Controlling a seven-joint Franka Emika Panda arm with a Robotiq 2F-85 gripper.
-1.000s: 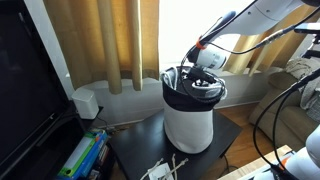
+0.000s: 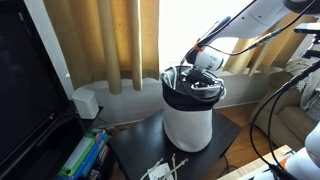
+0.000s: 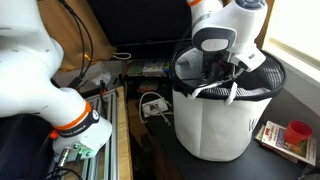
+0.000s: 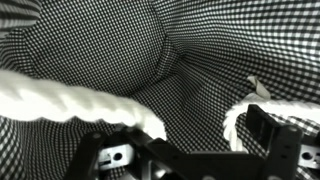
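A tall white basket with a dark checked lining stands on a dark table. My gripper points down at the basket's open mouth. From the wrist, the lining's folds fill the background. One thick white rope crosses the left side, close to the camera, passing by the left finger. A second white rope loops beside the right finger. The fingers stand apart, with lining visible in the gap; I see nothing clamped there. The left fingertip is partly hidden by the rope.
A red cup sits on a book to the basket's right. White cords lie on the table to its left. Curtains and the wall stand behind the basket. Bare table shows in front.
My arm's hand has come down slightly toward the basket mouth over the last second. The basket stands in the same place.
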